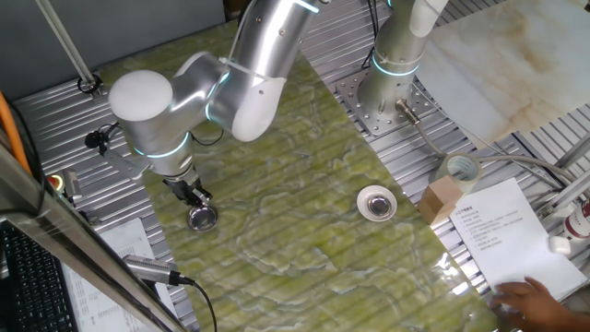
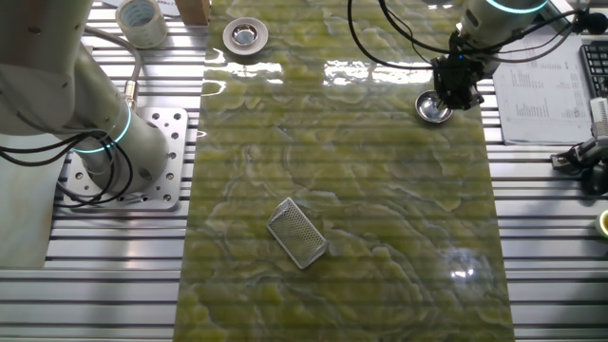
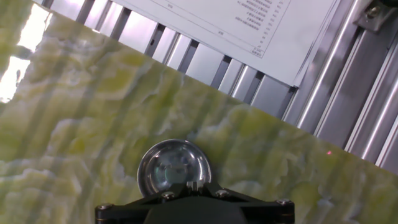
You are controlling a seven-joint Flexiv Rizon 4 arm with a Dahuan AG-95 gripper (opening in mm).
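Observation:
A small shiny metal bowl (image 1: 202,218) sits on the green marbled board, near its left edge in exterior view 1. My gripper (image 1: 200,195) points down at the bowl's rim. In the wrist view, the fingertips of the gripper come together over the near right part of the bowl (image 3: 173,165), so the fingers look shut. Whether the rim is between them or below them cannot be told. Exterior view 2 has the dark gripper (image 2: 458,95) just beside the bowl (image 2: 433,107).
Across the board stands a white dish (image 1: 376,204) with a metal cup in it. A flat grater (image 2: 297,233) lies on the board. Beyond the board's edge are a wooden block (image 1: 440,200), a tape roll (image 1: 458,170) and a person's hand (image 1: 530,302) on paper. The board's middle has the flat grater on it.

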